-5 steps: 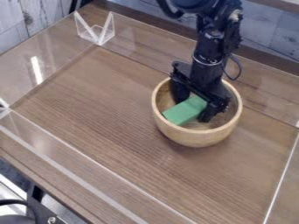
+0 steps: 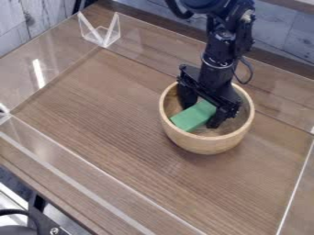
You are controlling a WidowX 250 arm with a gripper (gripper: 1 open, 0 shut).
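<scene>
A round beige bowl (image 2: 204, 139) sits on the right-middle of the wooden table. A green block (image 2: 193, 115) lies inside it. My black gripper (image 2: 208, 103) reaches down from the top into the bowl, over and beside the block. Its fingertips are dark and crowded against the bowl's interior, so whether it is open or shut on the block is unclear.
The wooden table (image 2: 86, 119) is clear to the left and in front. A clear V-shaped stand (image 2: 101, 27) stands at the back left. A dark cable (image 2: 25, 217) lies at the lower left edge.
The gripper and the green block inside the bowl have shifted very slightly; otherwise the scene looks the same.
</scene>
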